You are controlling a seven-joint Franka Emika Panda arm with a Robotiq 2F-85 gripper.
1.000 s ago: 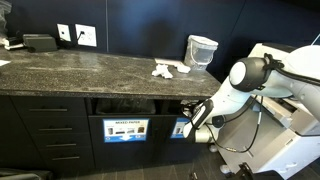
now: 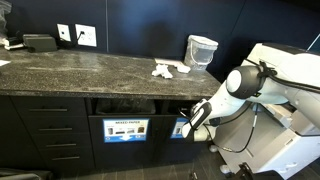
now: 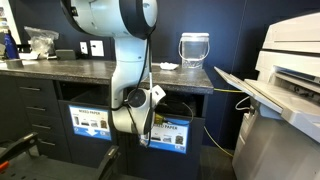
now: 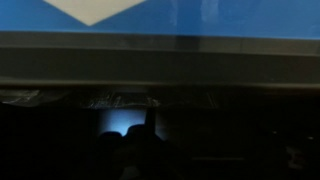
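My gripper (image 2: 188,126) is low at the front of the bins under the counter, at the right-hand end in exterior view 1. In exterior view 2 the white arm (image 3: 130,78) reaches down in front of two bins with blue-and-white labels; one mixed paper label (image 3: 168,135) is beside the wrist. Dark finger shapes (image 4: 122,140) show against a small bright patch in the wrist view, below a bin's blue label (image 4: 220,18) and its grey edge. It is too dark to tell how the fingers stand or whether anything is between them.
Above the bins runs a dark speckled countertop (image 2: 95,77), with a clear bucket (image 2: 201,51) and crumpled white material (image 2: 163,71) on it. Dark drawers (image 2: 55,130) are on the left. A pale panelled unit (image 3: 270,110) stands close on the right.
The upper arm has shifted slightly to the left in exterior view 1. The gripper stays near the right-hand bin, and the bins and counter items look unmoved.
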